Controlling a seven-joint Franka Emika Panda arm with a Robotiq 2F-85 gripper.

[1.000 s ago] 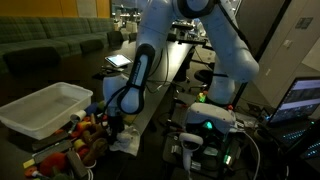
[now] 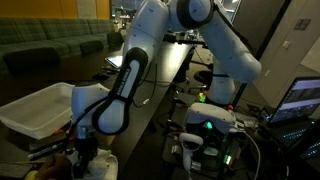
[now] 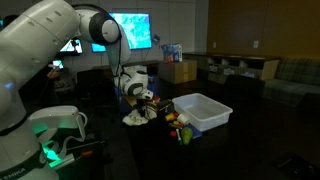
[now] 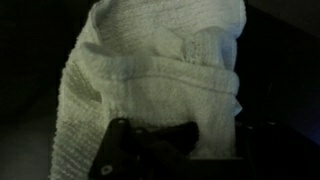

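Observation:
A white knitted cloth (image 4: 150, 85) fills much of the wrist view, bunched and folded. At the lower edge of that view, the dark fingers of my gripper lie close together against it. My gripper looks shut on the cloth, although the exact pinch is too dark to see. In exterior view 1 the cloth (image 2: 102, 166) hangs or lies directly below the wrist, near the bottom edge. From the other side, in exterior view 2, the cloth (image 3: 138, 116) shows under the arm's white wrist at the left of the table.
An empty white bin (image 3: 200, 112) stands on the dark table beside the arm. Several small colourful items, among them a green one (image 3: 186, 135), lie between the bin and the cloth. The right part of the table (image 3: 250, 145) is clear.
The cloth has moved along with it, away from the bin.

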